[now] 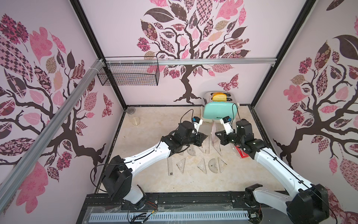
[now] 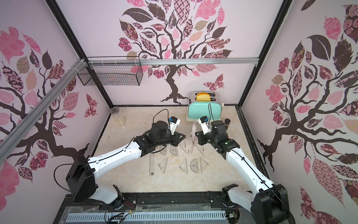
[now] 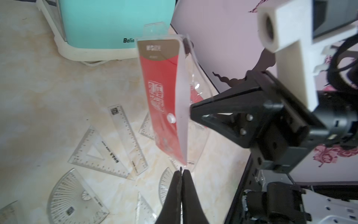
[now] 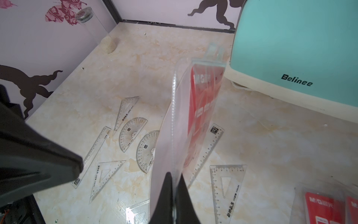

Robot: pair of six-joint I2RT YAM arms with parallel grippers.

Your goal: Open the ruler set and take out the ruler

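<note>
A red-carded clear plastic ruler set packet point(image 3: 160, 100) hangs upright from my right gripper, whose fingers are shut on its edge. My left gripper is shut, nothing visible between its fingers, just below and beside the packet in its wrist view; in the top views it point(image 1: 203, 137) faces the right gripper across a short gap. Loose clear rulers point(image 3: 126, 138), set squares point(image 3: 93, 156) and protractors point(image 3: 74, 197) lie on the table beneath both.
A mint toaster point(image 1: 220, 110) stands at the back right. More red packets point(image 4: 318, 205) lie at the right. A glass jar point(image 4: 100, 37) is at the back left. The table's middle holds several loose pieces; its left back is clear except for the glass jar.
</note>
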